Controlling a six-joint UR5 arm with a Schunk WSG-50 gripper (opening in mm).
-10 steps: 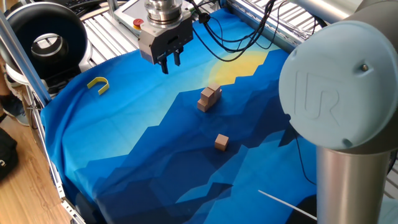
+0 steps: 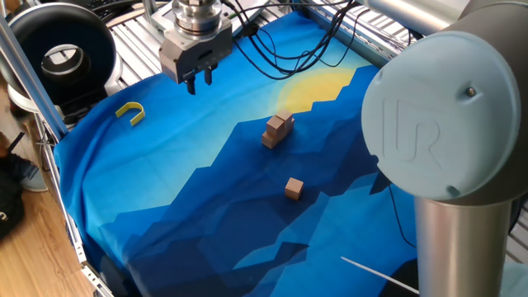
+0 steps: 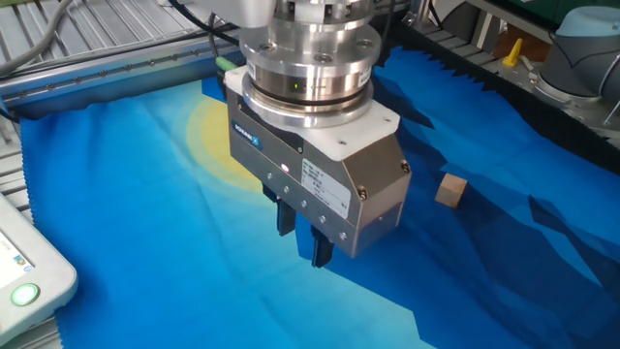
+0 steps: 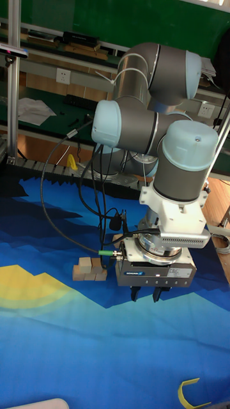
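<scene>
My gripper (image 2: 200,86) hangs above the blue cloth, its two black fingers apart. In the second exterior view nothing shows between the fingertips of the gripper (image 3: 302,248). A small cluster of wooden blocks (image 2: 276,132), with one block on top of others, sits near the middle of the cloth. A single wooden block (image 2: 294,189) lies apart from it. The third exterior view shows the block cluster (image 4: 88,270) just left of the gripper body; the lone block is hidden there. One block (image 3: 450,190) is visible right of the gripper in the second view.
A yellow curved piece (image 2: 130,113) lies near the cloth's left edge, below my gripper's height. Black cables (image 2: 309,58) loop beside the wrist. A teach pendant (image 3: 31,281) stands at the cloth's edge. Much of the cloth (image 2: 194,214) is bare.
Across the last second my gripper has moved left in the first exterior view, away from the block cluster. Its fingers stay apart. The blocks and yellow piece have not moved.
</scene>
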